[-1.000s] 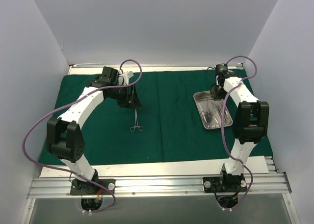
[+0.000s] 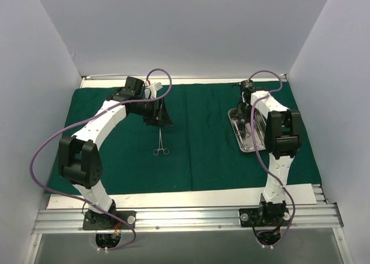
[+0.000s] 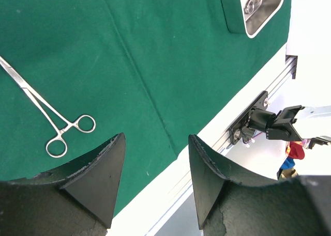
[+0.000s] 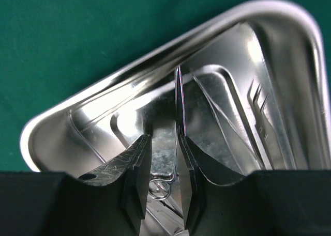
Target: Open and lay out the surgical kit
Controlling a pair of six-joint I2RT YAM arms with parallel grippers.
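The metal tray point(image 2: 248, 149) lies at the right of the green cloth with several steel instruments in it. Over its far part is my right gripper, open and low inside the tray. A thin shiny instrument point(image 4: 179, 99) stands out beside the tip of its right finger; whether they touch, I cannot tell. A forked instrument point(image 4: 262, 117) and ring handles point(image 4: 160, 189) lie nearby. On the cloth's left half rests a scissor-like clamp point(image 3: 46, 113), rings toward the front. My left gripper is above the cloth, open and empty, covering the clamp's far end in the top view.
Green cloth point(image 2: 214, 166) covers the table, bare between clamp and tray and across the front. Walls stand at both sides, and a metal rail point(image 2: 185, 214) runs along the front edge. Purple cables loop over both arms.
My right arm has moved left and its gripper has gone from the tray's far right edge to over its far left part. The left gripper has shifted slightly right. The clamp stays put.
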